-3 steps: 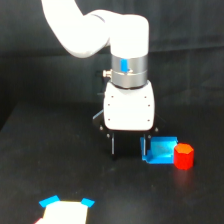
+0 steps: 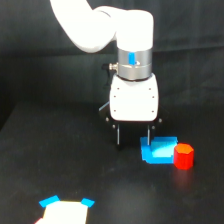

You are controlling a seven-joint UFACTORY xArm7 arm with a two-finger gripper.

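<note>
My gripper hangs pointing down from the white arm, its two thin dark fingers apart with nothing visible between them. Just right of the fingers lies a flat bright blue piece on the dark surface; the right finger overlaps its upper left edge in this view. A small red block with a many-sided outline stands at the blue piece's right side. How high the fingertips are above the surface is hard to tell.
At the bottom left, a pale square is cut off by the frame edge, with blue corners showing around it and a bit of red at its left. The dark surface between it and the gripper looks clear.
The gripper has shifted a little to the right and upward in the view. The blue piece, the red block and the pale square have stayed put.
</note>
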